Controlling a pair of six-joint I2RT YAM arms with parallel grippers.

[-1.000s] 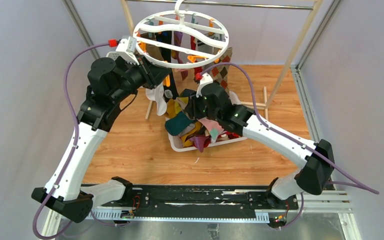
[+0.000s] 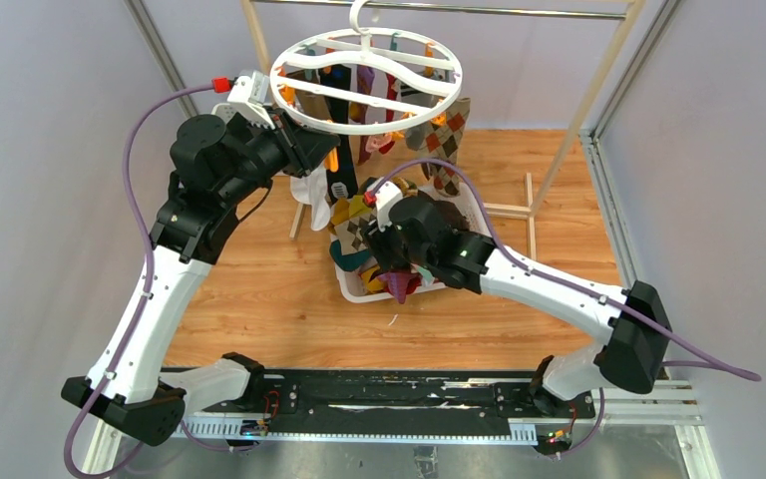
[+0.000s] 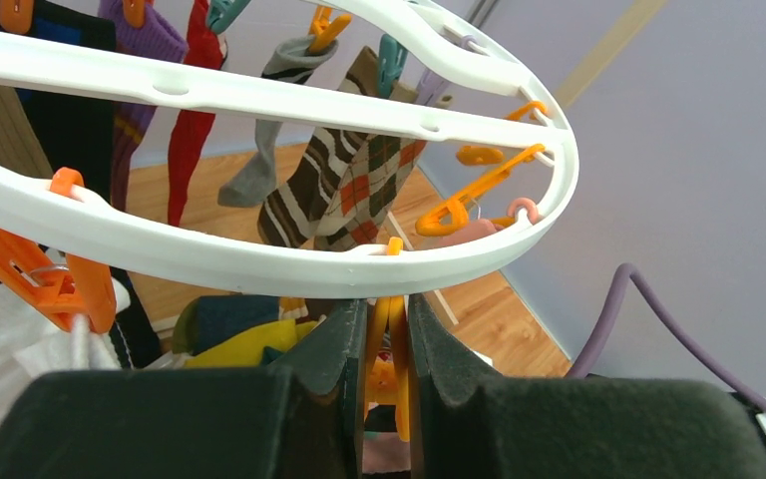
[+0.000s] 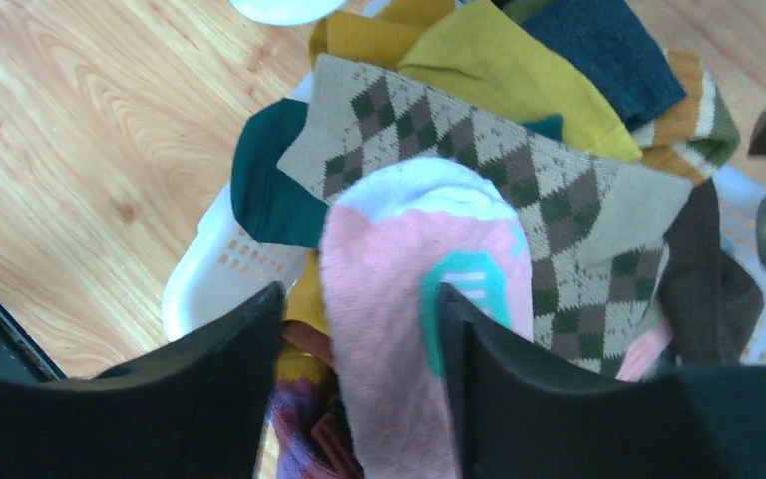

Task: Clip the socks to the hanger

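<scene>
My left gripper (image 2: pixel 321 150) is shut on an orange clip (image 3: pixel 396 389) hanging from the front rim of the white round hanger (image 3: pixel 219 249). Socks hang from other clips, including a striped brown sock (image 3: pixel 294 205) and a red one (image 3: pixel 190 130). My right gripper (image 2: pixel 379 249) is low over the white basket (image 2: pixel 354 291) of loose socks. In the right wrist view its blurred fingers are apart, around or just over a pink sock (image 4: pixel 389 299) with a pale blue tip. An argyle sock (image 4: pixel 479 160) lies beside it; whether the pink one is touched I cannot tell.
A wooden stand (image 2: pixel 598 75) rises behind the basket, with its feet on the floor. Bare wooden floor (image 2: pixel 249 309) lies left and front of the basket; walls enclose both sides.
My right gripper has moved left and down into the basket, over the socks; the teal cloth seen atop them earlier lies lower left. The left arm is still.
</scene>
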